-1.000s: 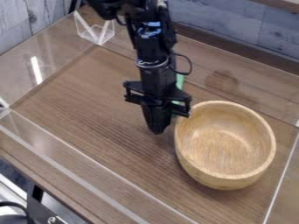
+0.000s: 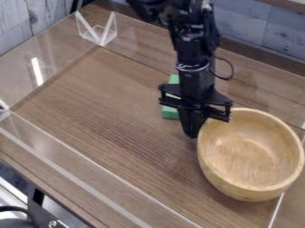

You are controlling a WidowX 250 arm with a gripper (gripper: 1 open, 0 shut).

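The black robot arm reaches down from the top centre to the middle of the table, its gripper [image 2: 191, 126] low against the left rim of a large tan bowl [image 2: 248, 181]. The gripper looks shut, with nothing visible between its fingers. A green object [image 2: 172, 111] lies behind the gripper, partly hidden by it.
The wooden table [image 2: 95, 134] is clear across the left and middle. A clear plastic holder [image 2: 98, 28] stands at the back left. A grey wall runs along the back right, and the table's edge shows at lower left.
The bowl has shifted toward the front right, and the gripper has moved slightly the same way. More of the green object now shows left of the arm.
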